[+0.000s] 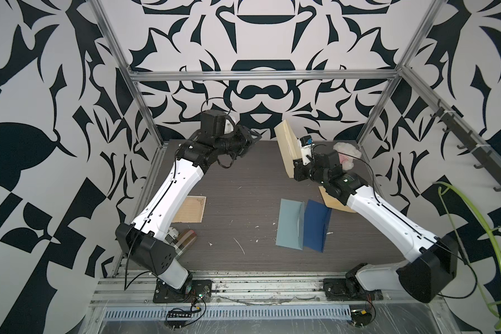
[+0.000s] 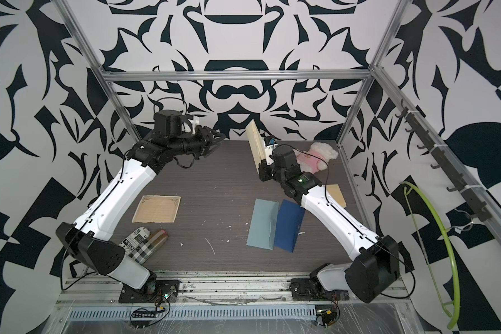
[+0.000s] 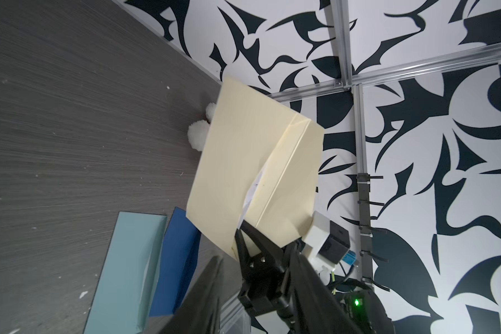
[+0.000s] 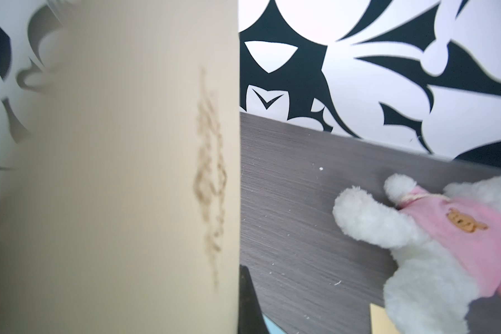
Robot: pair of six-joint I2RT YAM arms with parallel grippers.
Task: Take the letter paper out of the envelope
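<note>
A cream envelope (image 1: 285, 143) stands raised in my right gripper (image 1: 300, 166), which is shut on its lower edge. In the left wrist view the envelope (image 3: 239, 150) shows its flap and a slit with white paper (image 3: 252, 189) inside. The right wrist view is mostly filled by the envelope (image 4: 128, 167). My left gripper (image 1: 250, 136) is raised to the left of the envelope, apart from it, its fingers parted with nothing seen between them.
Light blue (image 1: 289, 222) and dark blue (image 1: 316, 225) envelopes lie at front right. A tan envelope (image 1: 339, 203), a plush toy (image 2: 311, 158) and, at left, a cardboard piece (image 2: 156, 208) also rest there. The table's middle has a few small white scraps on it.
</note>
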